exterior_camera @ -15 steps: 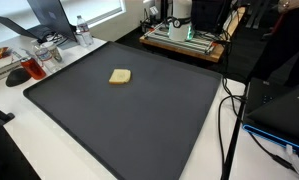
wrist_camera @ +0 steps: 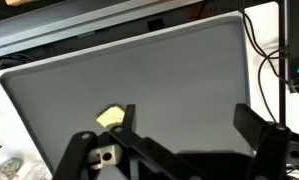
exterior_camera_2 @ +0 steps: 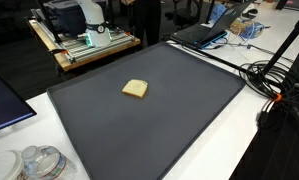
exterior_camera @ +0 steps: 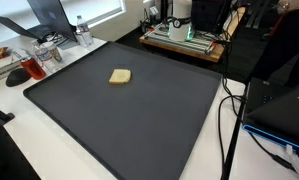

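A square yellowish piece, like a slice of bread (exterior_camera: 120, 76), lies flat on the dark grey mat, towards its far left part in exterior view 1. Exterior view 2 has the same slice (exterior_camera_2: 135, 88) on the upper part of the mat. From above, in the wrist view, the slice (wrist_camera: 111, 116) shows beside my left finger, which partly covers it. My gripper stands open over the mat, its fingers wide apart with only bare mat between them. Neither exterior view takes in the gripper.
The grey mat (exterior_camera: 129, 115) is otherwise clear. Jars and a red can (exterior_camera: 33, 68) stand beyond its left edge, with a bottle (exterior_camera: 83, 32) farther back. Black cables (exterior_camera_2: 272, 78) and a laptop (exterior_camera_2: 211, 27) lie outside the mat.
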